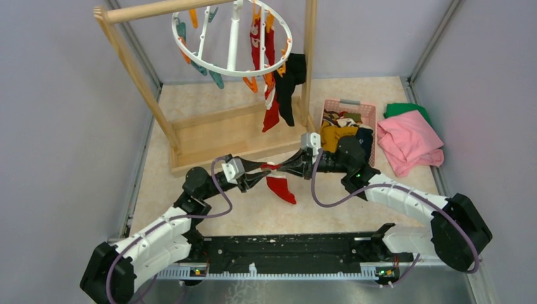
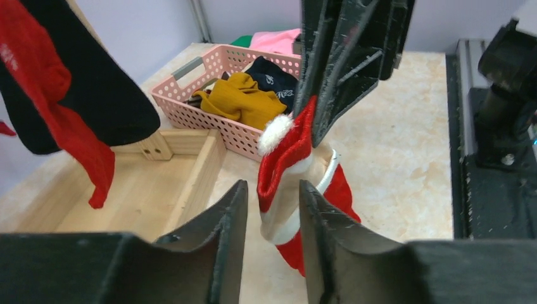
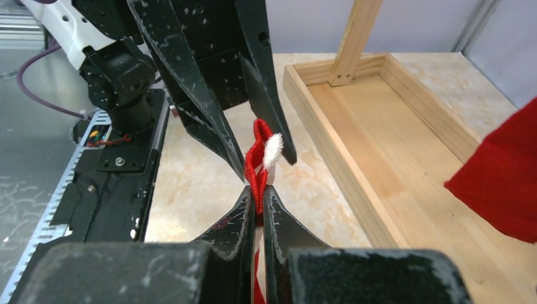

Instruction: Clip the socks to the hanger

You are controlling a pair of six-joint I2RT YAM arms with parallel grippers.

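Note:
A red sock with a white cuff (image 1: 280,185) hangs between the two arms at the front of the table. Pinched in my right gripper is the sock's red upper edge (image 3: 254,161), beside a white tuft. My left gripper stands partly open, its fingers apart on either side of the sock's near edge (image 2: 269,177). The round white hanger (image 1: 232,71) is above the wooden stand and carries orange and teal clips (image 1: 217,79). Red-and-white socks (image 1: 271,104) and a black sock (image 1: 288,88) hang at its right side.
A pink basket (image 1: 327,109) of clothes stands at the back right, with a pink cloth (image 1: 410,139) and a green cloth (image 1: 405,108) next to it. The stand's wooden base (image 1: 215,136) lies behind the arms. Bare table shows in front.

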